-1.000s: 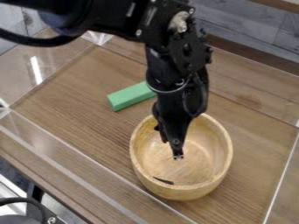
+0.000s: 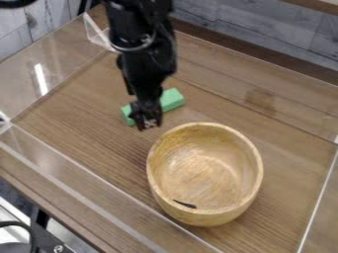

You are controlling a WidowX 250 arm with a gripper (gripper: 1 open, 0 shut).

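My black gripper (image 2: pixel 137 111) is at the upper middle, open, with its fingertips pointing down around the green block (image 2: pixel 157 104), which lies on the wooden table left of and above the bowl. Whether the fingers touch the block is unclear. The large tan bowl (image 2: pixel 205 173) sits at the lower right, with a small dark piece (image 2: pixel 185 204) inside near its front.
The wooden table (image 2: pixel 66 138) is clear on the left and at the far right. A black cable (image 2: pixel 20 237) lies at the lower left corner. A raised edge runs along the back right.
My gripper has moved left and back, from above the bowl to over the green block. The bowl looks unmoved.
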